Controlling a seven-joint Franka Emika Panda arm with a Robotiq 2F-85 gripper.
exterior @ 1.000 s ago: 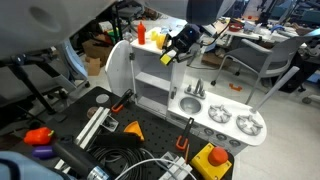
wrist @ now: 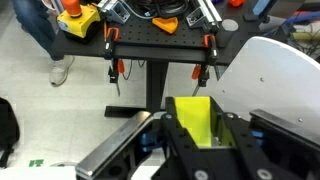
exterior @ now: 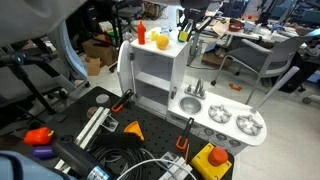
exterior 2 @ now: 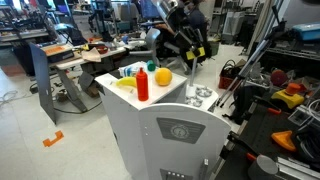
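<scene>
A small yellow block-like object (wrist: 194, 120) is clamped between the fingers of my gripper in the wrist view. In exterior view 1 the gripper (exterior: 184, 35) is level with the white cabinet's top, near its right end, and a bit of yellow shows at its tip. Exterior view 2 places the gripper (exterior 2: 197, 53) above the far end of the white cabinet (exterior 2: 185, 130), with yellow at its tip. Whether the held object touches the cabinet cannot be told.
On the cabinet top stand a red bottle (exterior 2: 142, 84), an orange ball-shaped fruit (exterior 2: 162, 77) and a yellow banana-like item (exterior 2: 126, 83). A sink (exterior: 190, 105) and stove rings (exterior: 249, 125) lie on the white counter. The cabinet door (exterior 2: 180, 145) hangs open.
From in front of the open cabinet, my gripper has risen with the yellow object and moved a little right in exterior view 1, reaching the height of the cabinet top. The other things stay put.
</scene>
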